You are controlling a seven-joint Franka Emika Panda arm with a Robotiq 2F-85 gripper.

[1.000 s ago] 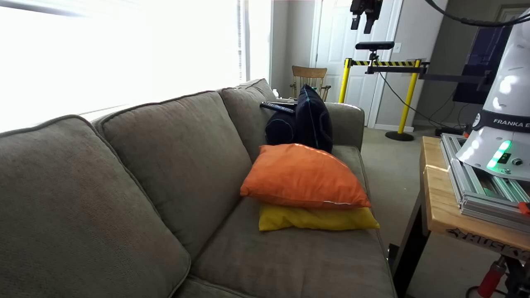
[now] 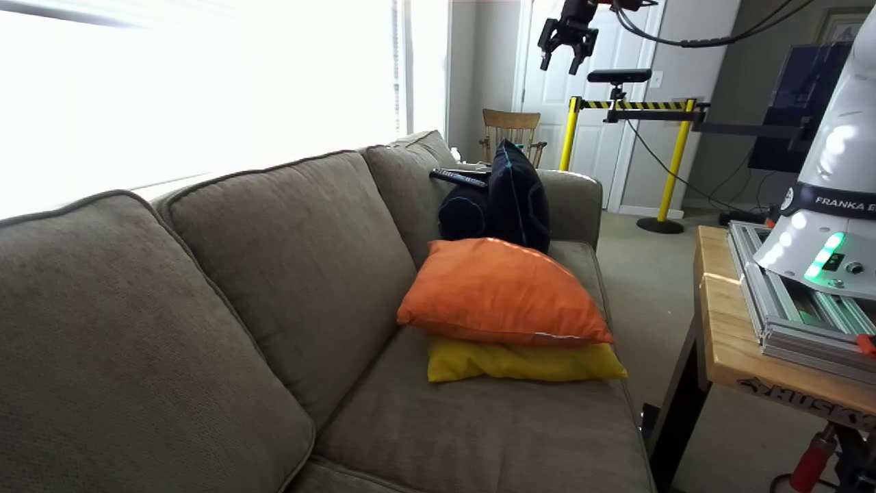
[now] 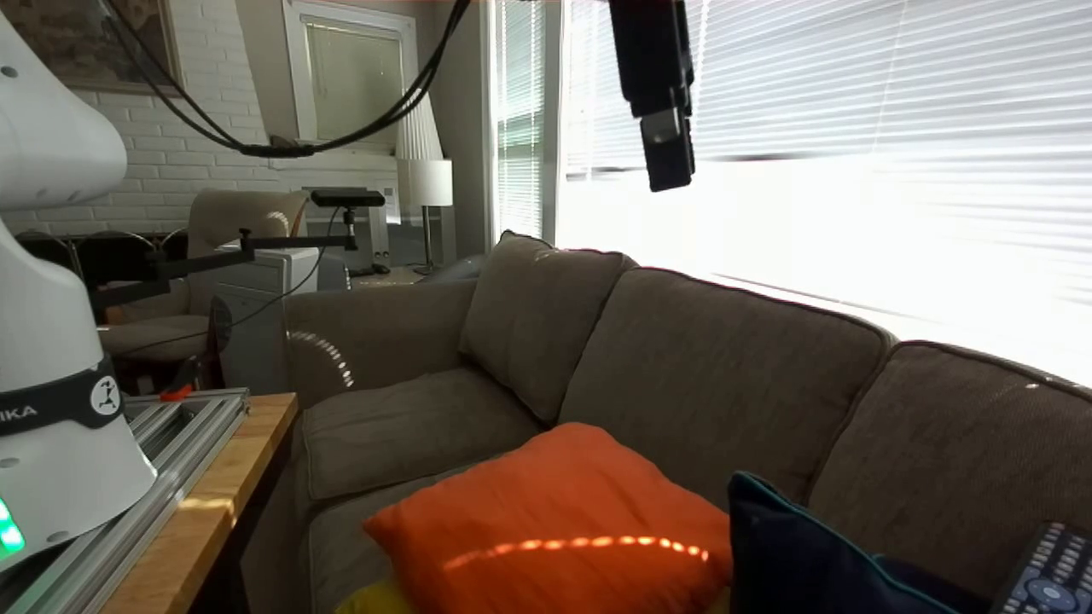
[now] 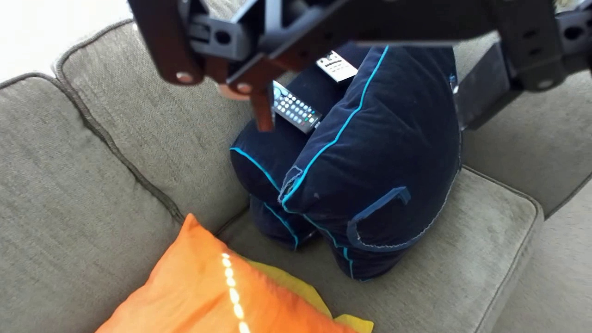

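Note:
High above the sofa, my gripper (image 2: 560, 66) stands open, with only air between its fingers. In the wrist view its two fingers (image 4: 263, 108) spread wide over dark blue cushions. The upright navy cushion (image 4: 383, 150) with turquoise piping leans at the sofa's far end, beside a second navy cushion (image 4: 266, 152). On that second one lie a black remote (image 4: 297, 111) and a white remote or card (image 4: 336, 66), partly hidden by my gripper. An orange cushion (image 2: 501, 292) rests on top of a yellow cushion (image 2: 525, 361) at mid-sofa.
The grey sofa (image 2: 484, 427) has bare seat in front of the yellow cushion. Beside it stands the wooden bench (image 2: 727, 329) carrying my arm's base. A camera on a stand (image 2: 619, 77) is behind the far end. Cables (image 3: 297, 150) hang from the arm.
In exterior view 1 my gripper has moved left and slightly lower, toward the sofa side, and its fingers look wider apart. The cushions and remotes have stayed where they were.

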